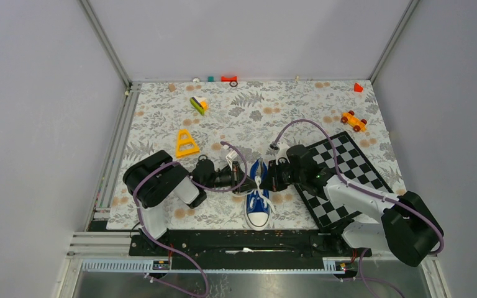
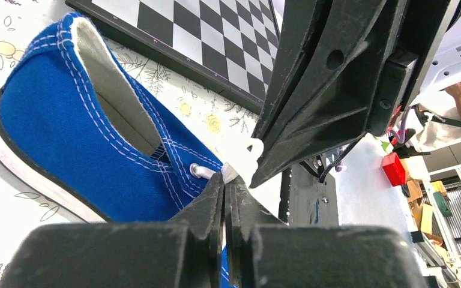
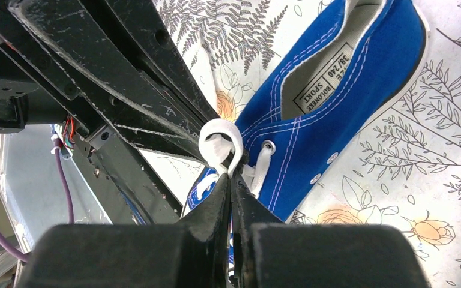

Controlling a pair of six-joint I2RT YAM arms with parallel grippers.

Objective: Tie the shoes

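A blue canvas shoe with a white toe cap points toward the front of the table. White lace runs over its upper. From the left, my left gripper is above the lacing, shut with white lace at its tips. Facing it closely from the right, my right gripper is also shut, and a curled lace loop enters between its fingertips. In the right wrist view, the shoe's opening lies beyond the fingers. The grippers hide much of the knot area.
A black-and-white checkered board lies under the right arm. A yellow triangular frame and a green-and-yellow toy lie back left, an orange toy car back right. The patterned cloth behind the shoe is mostly clear.
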